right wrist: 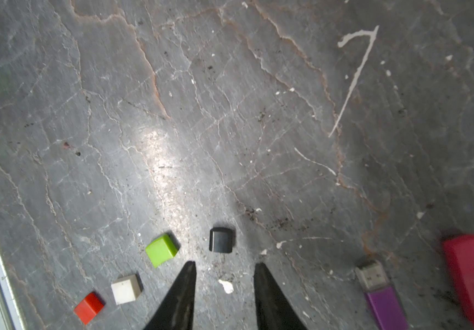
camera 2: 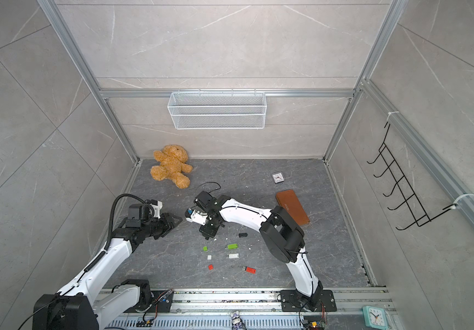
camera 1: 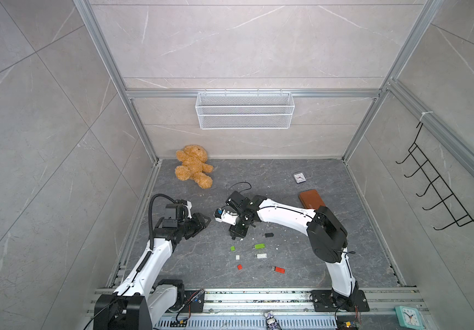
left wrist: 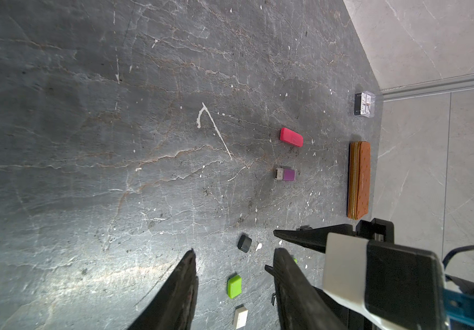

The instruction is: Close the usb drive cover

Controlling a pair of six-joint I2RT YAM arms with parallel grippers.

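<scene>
Small drive bodies lie on the grey table: black (camera 1: 269, 234), green (camera 1: 259, 245), white (camera 1: 261, 255) and red (camera 1: 278, 269). To their left are loose caps, seen in the right wrist view: black cap (right wrist: 221, 240), green cap (right wrist: 161, 250), white cap (right wrist: 126, 289) and red cap (right wrist: 89, 308). A purple drive (left wrist: 287, 174) with its metal plug bare lies near a pink-red oblong piece (left wrist: 291, 137). My right gripper hangs open above the table, the black cap just beyond its fingertips. Farther left, my left gripper is open and empty.
A brown zip case (camera 1: 311, 199) and a small clock (camera 1: 299, 177) lie toward the back right. The teddy bear (camera 1: 194, 166) sits at the back left. In the left wrist view the right arm's gripper crowds the lower right corner. The front left table is clear.
</scene>
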